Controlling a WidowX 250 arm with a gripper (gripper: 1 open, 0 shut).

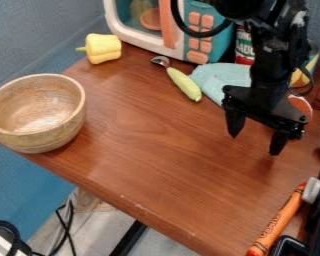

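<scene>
My black gripper hangs over the right part of the wooden table, its two fingers spread apart with nothing seen between them. Behind it lies a light blue cloth or plate, with a yellow-green corn-like toy beside it. A wooden bowl sits at the left. A yellow pepper-like toy is at the back left edge.
A toy microwave stands at the back, with cans partly hidden by the arm. A spoon lies near the corn. An orange crayon-shaped object lies along the right edge. The table's middle is clear.
</scene>
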